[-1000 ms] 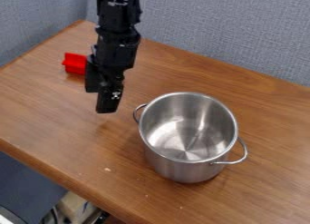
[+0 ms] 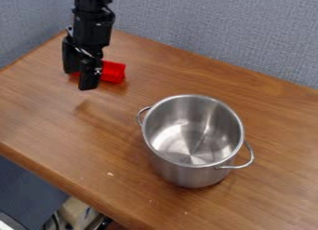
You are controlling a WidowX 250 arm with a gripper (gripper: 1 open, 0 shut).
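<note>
A black robot gripper (image 2: 82, 74) hangs over the upper left of the wooden table, open, in front of a red object (image 2: 110, 72) that it partly hides. Whether the fingers are around the red object or only in front of it is unclear. A large steel pot (image 2: 192, 141) with two side handles stands at the right of centre, empty, apart from the gripper.
The wooden table (image 2: 87, 141) is clear at the front left and along the right. Blue-grey padded walls (image 2: 230, 38) border the back and left. Cables lie below the table's front-left edge.
The gripper has moved left and a little back, from right of the red object to in front of it. The pot has not moved.
</note>
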